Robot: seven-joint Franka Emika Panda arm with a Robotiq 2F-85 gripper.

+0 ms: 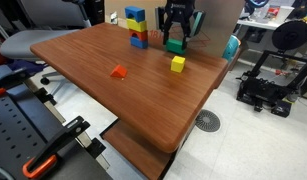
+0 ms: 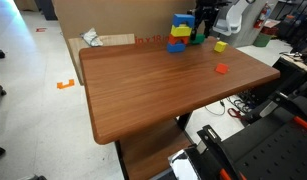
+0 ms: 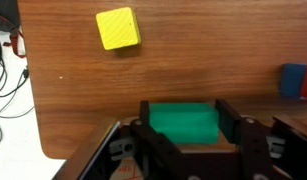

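A green block sits between the fingers of my gripper, which is shut on it, low in the wrist view. In exterior view 1 the same green block shows near the table's far edge, with the gripper coming down over it. Whether the block touches the table cannot be told. A stack of blue, yellow and red blocks stands to its left; exterior view 2 also shows this stack.
A yellow block lies close by, nearer the front. Farther forward on the wooden table is a red triangular piece. The near part of the tabletop is clear.
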